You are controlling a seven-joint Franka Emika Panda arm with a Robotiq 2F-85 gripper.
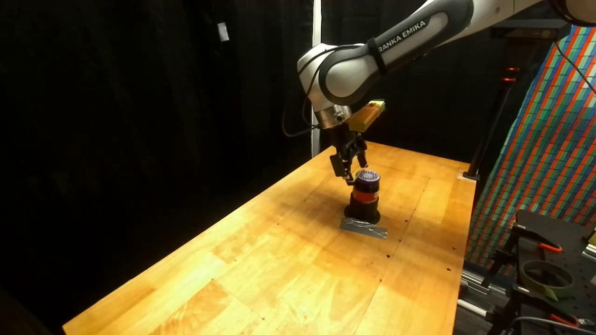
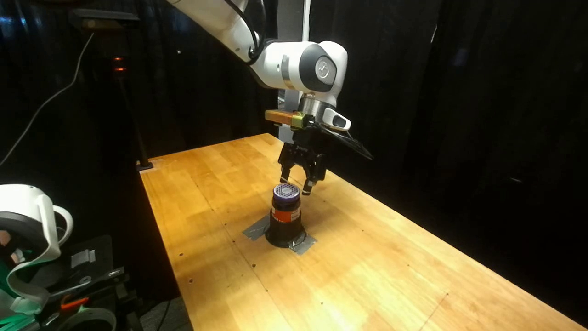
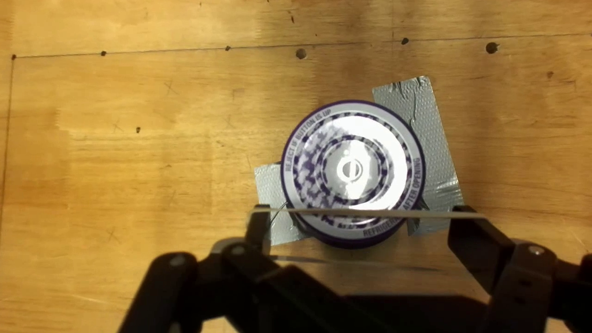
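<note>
A jar with a purple-and-white patterned lid (image 3: 350,169) stands upright in a black holder (image 2: 285,236), which grey tape fixes to the table. An orange label (image 1: 365,196) shows on the jar's side. My gripper is open, its fingers spread wider than the lid, with a thin pale band stretched between the fingertips. In exterior view 2 the gripper (image 2: 295,187) hangs just behind the jar, near the height of the lid. No contact with the jar can be made out. The wrist view shows the lid mostly beyond the fingertips, its near edge crossed by the band.
The wooden table (image 1: 268,268) is mostly clear. Strips of grey tape (image 3: 438,150) lie flat beside the holder. A dark stand (image 1: 475,167) rises at the table's far corner, and a side cart (image 1: 547,245) with tools sits off the edge.
</note>
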